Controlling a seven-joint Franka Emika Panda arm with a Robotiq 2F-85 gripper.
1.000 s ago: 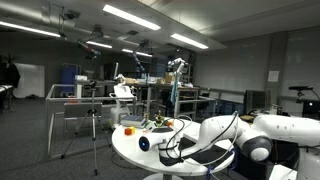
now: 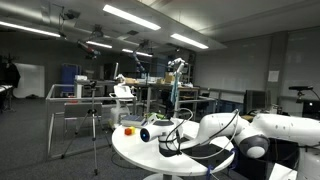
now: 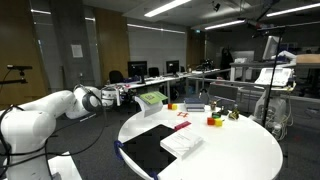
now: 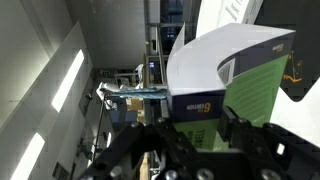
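Note:
In the wrist view, a white and green object point(image 4: 255, 95) bearing a printed digit fills the space in front of my gripper. The gripper is shut on it, the dark fingers plain to see. From exterior view 2, the green and white object point(image 3: 152, 100) shows above the table's left side, at the end of the arm. In exterior view 1, a dark round shape point(image 2: 145, 135) appears at the arm's end; the grip itself is too small to tell.
The white round table point(image 3: 250, 150) carries a black mat point(image 3: 150, 150), a white box point(image 3: 182, 141) and, farther back, small red and yellow items point(image 3: 214, 122). Its right side is largely clear. A tripod point(image 2: 94, 115) stands beside the table.
In exterior view 1, the dark round shape at the arm's end has risen a little, and the arm has lifted with it. The table items look unmoved.

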